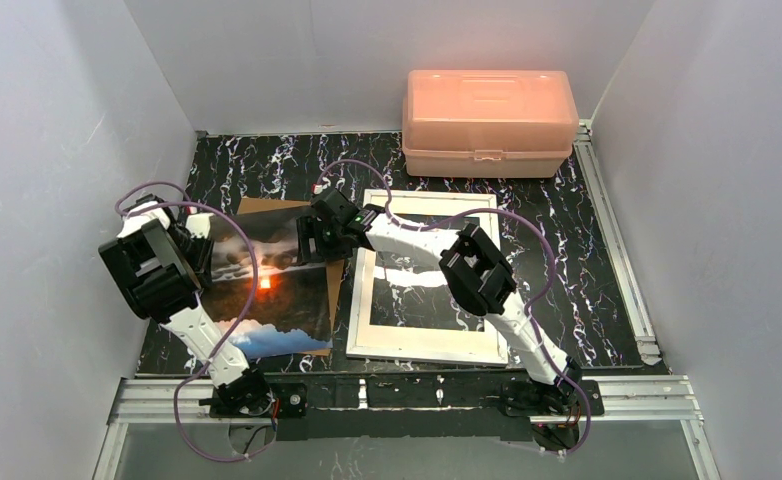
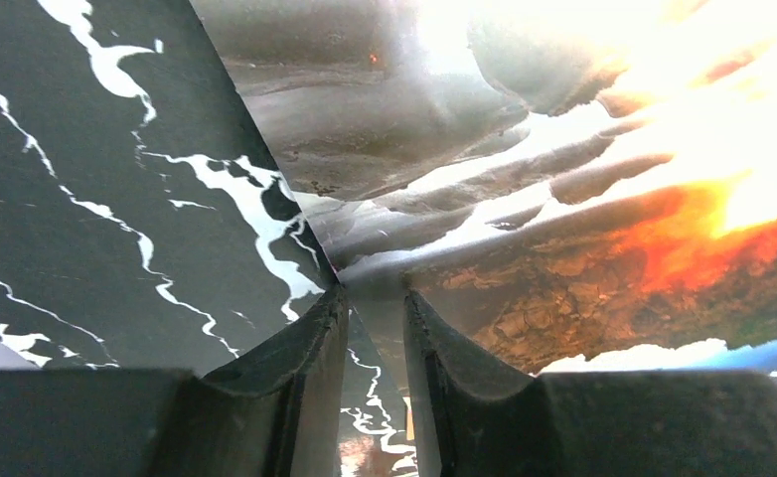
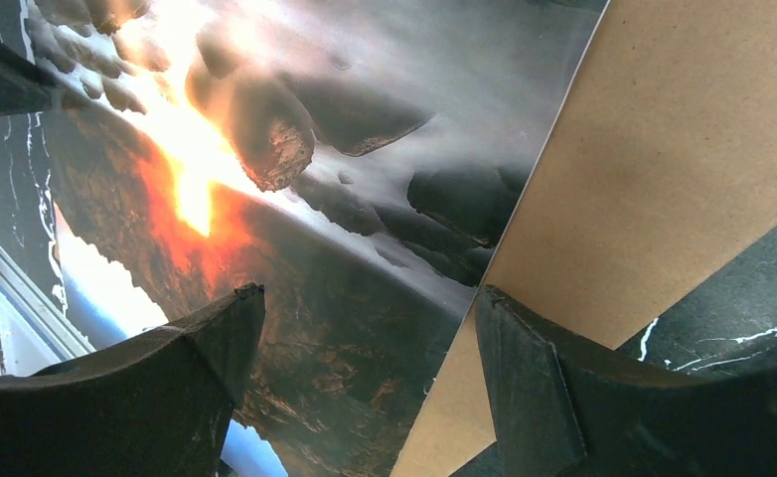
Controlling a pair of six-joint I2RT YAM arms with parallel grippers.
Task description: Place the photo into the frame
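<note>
The sunset photo (image 1: 287,300) lies on a brown board (image 1: 329,310) at the left of the table. My left gripper is at the photo's left edge, fingers part open and low over that edge. My right gripper is part open over the photo's right side, one finger at the edge where photo meets board (image 3: 663,149). I cannot tell whether either touches the photo. The white frame (image 1: 387,345) lies to the right, partly under my right arm.
A closed pink box (image 1: 489,115) stands at the back right. Walls border the table at the back and sides. Some bare table shows right of the frame.
</note>
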